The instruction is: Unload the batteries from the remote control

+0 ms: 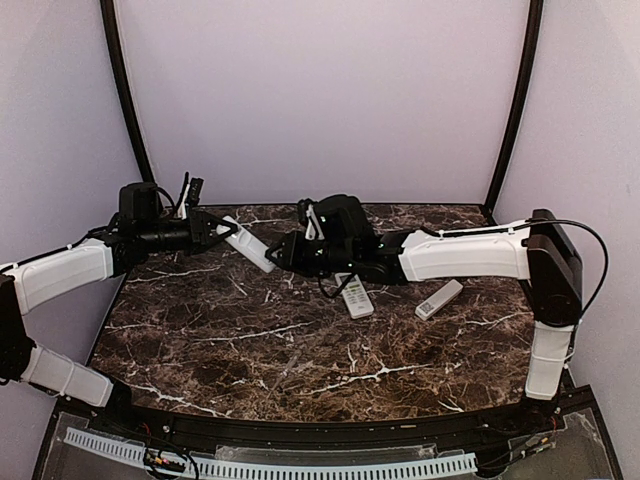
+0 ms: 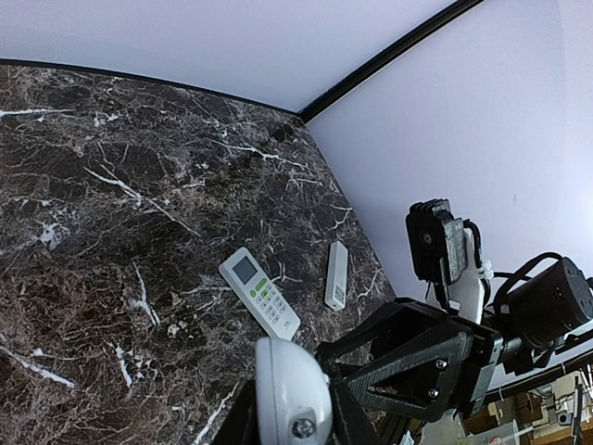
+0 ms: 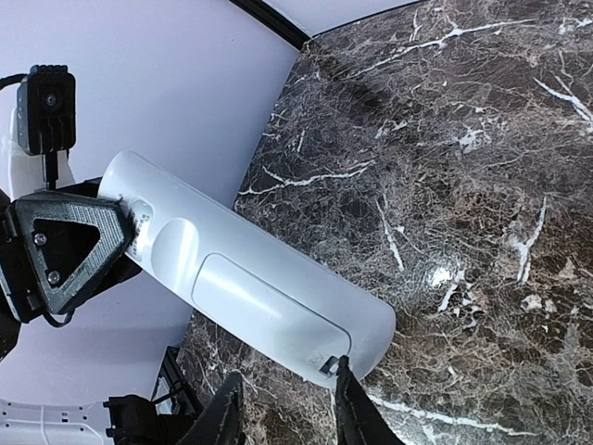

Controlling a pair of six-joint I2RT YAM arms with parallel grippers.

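Observation:
A white remote is held in the air back side up, its battery cover in place. My left gripper is shut on its upper end. My right gripper is at the lower end; in the right wrist view its dark fingertips reach the cover's edge near the small latch. Whether anything is between them is hard to see. No batteries are visible.
A white keypad remote and a white slim bar lie on the dark marble table at the right. The front and left of the tabletop are clear.

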